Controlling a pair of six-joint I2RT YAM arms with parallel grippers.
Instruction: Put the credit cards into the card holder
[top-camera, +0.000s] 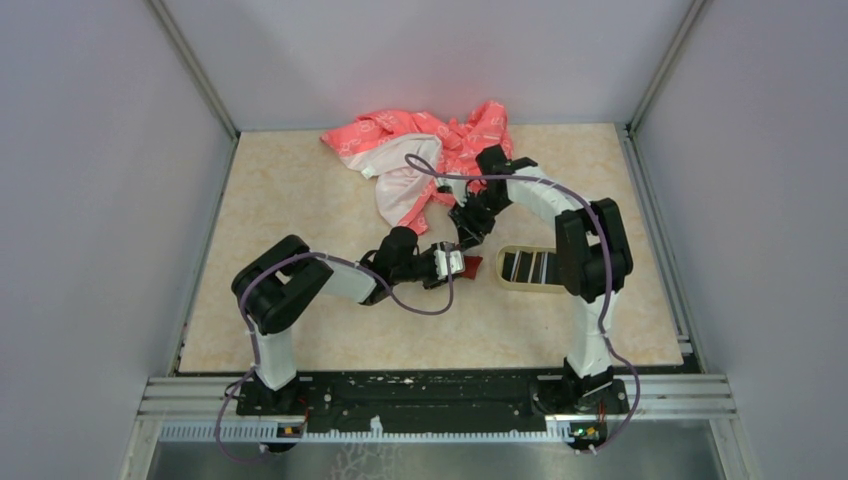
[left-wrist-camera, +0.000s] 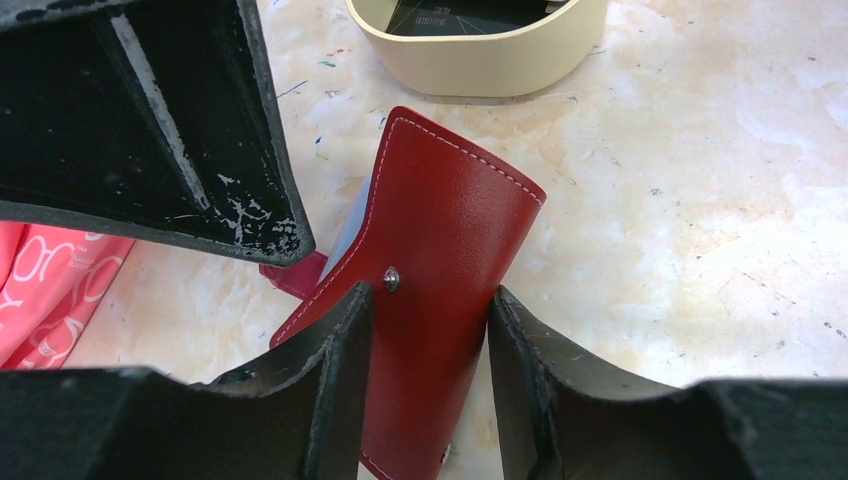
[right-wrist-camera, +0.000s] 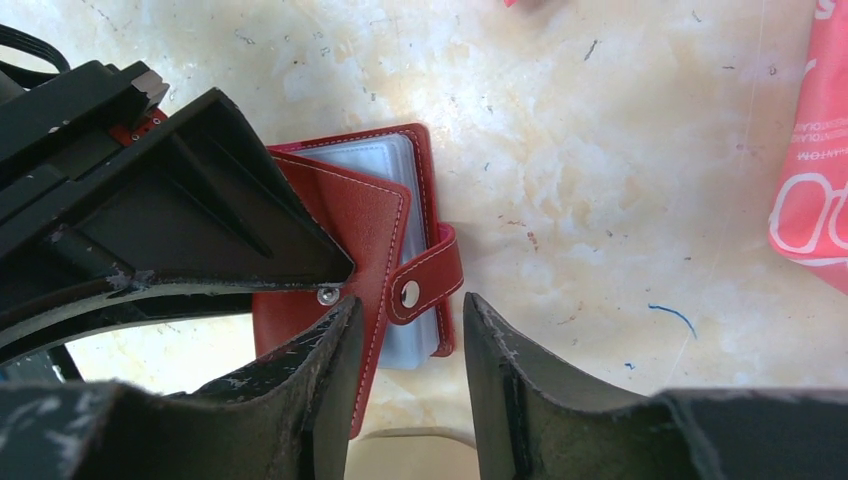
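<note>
The dark red card holder (left-wrist-camera: 440, 230) is held by my left gripper, which is shut on its cover. In the right wrist view its cover (right-wrist-camera: 355, 210) stands partly lifted, showing translucent sleeves (right-wrist-camera: 395, 165) and a closing strap (right-wrist-camera: 432, 275) with a metal snap. My right gripper is part open, its fingertips on either side of the strap with gaps showing. The cover's snap stud (left-wrist-camera: 391, 279) is bare. Black cards (top-camera: 530, 267) stand in a cream basket (top-camera: 530, 290) to the holder's right.
A coral-and-white cloth (top-camera: 420, 150) lies bunched behind the grippers. Both grippers are close together over the holder. Free table (top-camera: 450, 335) extends in front, and to the left behind the left arm.
</note>
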